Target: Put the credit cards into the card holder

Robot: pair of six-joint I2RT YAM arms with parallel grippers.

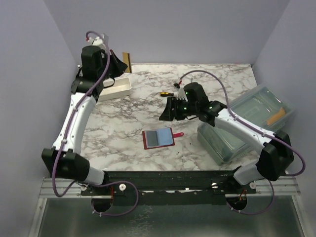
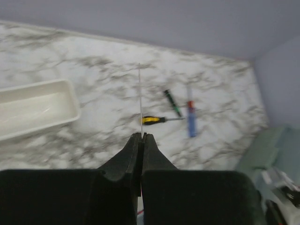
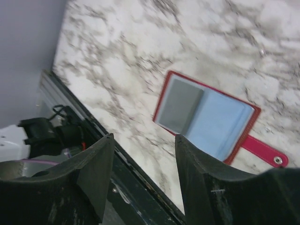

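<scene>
High at the upper left, my left gripper (image 1: pixel 123 67) is shut on a thin gold credit card (image 1: pixel 127 62). Seen edge-on in the left wrist view, that card (image 2: pixel 140 101) is a fine line rising from the fingertips. The card holder (image 3: pixel 220 122) lies flat and open on the marble table, with a red border, clear pockets and a red snap strap (image 3: pixel 267 151). Above and beyond the holder, my right gripper hangs with its fingers apart and nothing between them. Whether cards are in the holder's pockets, I cannot tell.
A white tray (image 1: pixel 127 87) stands at the back left. Behind the right gripper lie a yellow-black screwdriver (image 2: pixel 152 120), a green one (image 2: pixel 171 101) and a red-blue one (image 2: pixel 191 119). A large clear bin (image 1: pixel 217 148) fills the right side.
</scene>
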